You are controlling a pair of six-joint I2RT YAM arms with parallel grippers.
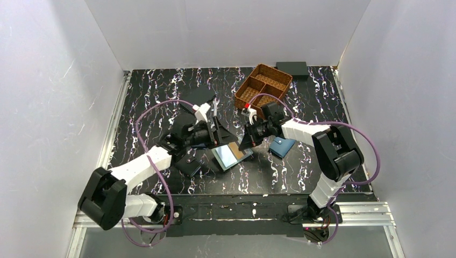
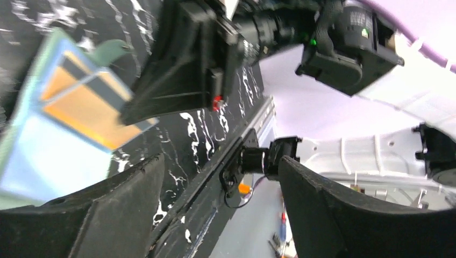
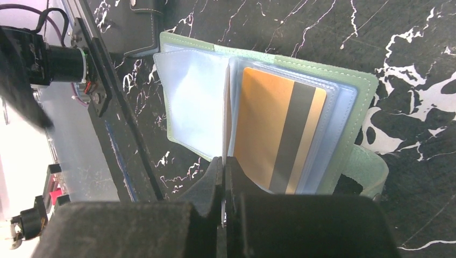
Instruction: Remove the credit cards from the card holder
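Observation:
The mint card holder (image 1: 226,157) lies open on the marble table, clear sleeves showing, with a gold card with a dark stripe (image 3: 266,123) in a sleeve. My right gripper is shut on a sleeve page, held upright edge-on beside the gold card. My left gripper (image 1: 219,134) is raised over the holder's left part, part open; in the left wrist view its two blurred fingers (image 2: 107,220) frame the bottom, with nothing seen between them, and the right gripper reaches across above the holder.
A brown divided basket (image 1: 263,86) stands at the back, with dark slabs (image 1: 291,69) beside and left of it. A blue case (image 1: 282,146) lies right, a dark wallet (image 1: 188,166) left.

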